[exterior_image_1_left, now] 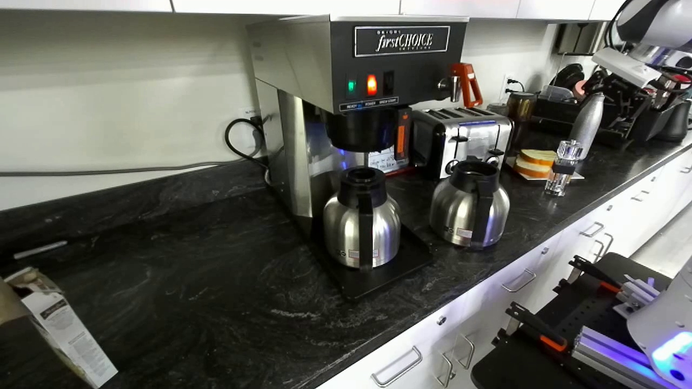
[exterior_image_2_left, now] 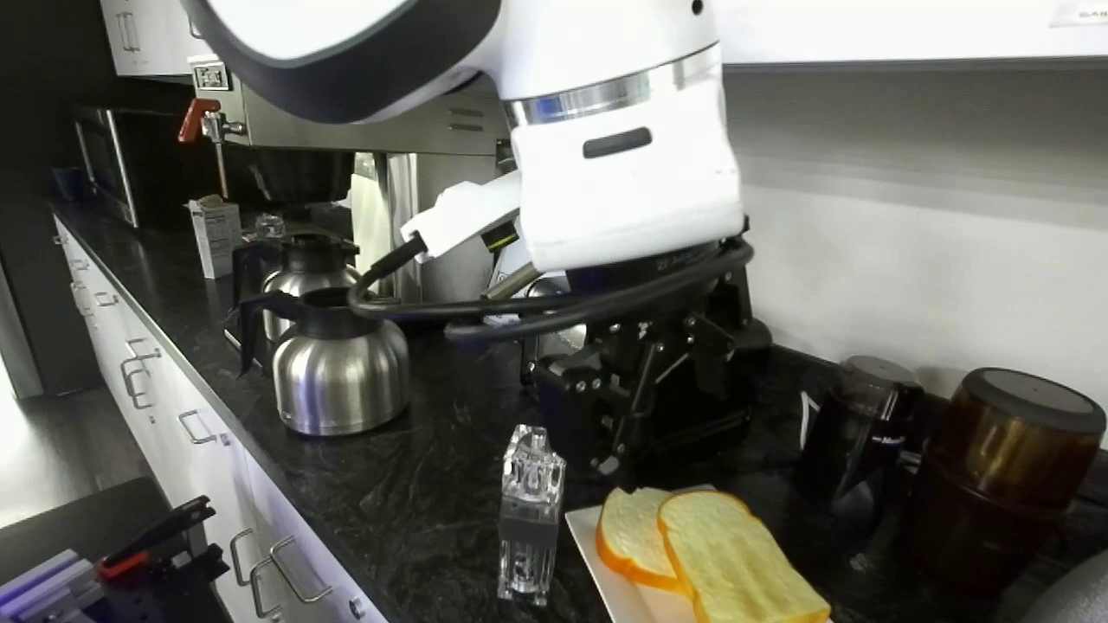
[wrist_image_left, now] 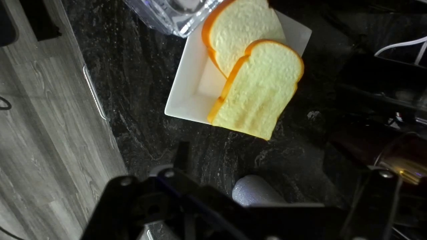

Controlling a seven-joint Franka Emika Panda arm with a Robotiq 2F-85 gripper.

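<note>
My gripper is open, with its dark fingers spread wide and nothing held between them. In the wrist view, a speckled silver bottle [wrist_image_left: 256,190] shows partly in the gap below the bread, its remainder hidden by the gripper. The same silver bottle [exterior_image_1_left: 588,125] stands upright on the counter in exterior view 1, with my gripper [exterior_image_1_left: 610,97] close by its top; contact cannot be told. Two bread slices [wrist_image_left: 260,88] overlap on a square white plate [wrist_image_left: 180,102], ahead of the fingers in the wrist view. A clear grinder [exterior_image_2_left: 530,519] stands beside the plate.
Farther along the counter are a toaster [exterior_image_1_left: 464,139], two steel carafes [exterior_image_1_left: 470,207] [exterior_image_1_left: 363,223] and a coffee machine [exterior_image_1_left: 292,58]. Dark jars [exterior_image_2_left: 1013,446] stand near the wall. A dish rack [exterior_image_1_left: 551,113] lies behind the bottle. The counter's left part is mostly clear.
</note>
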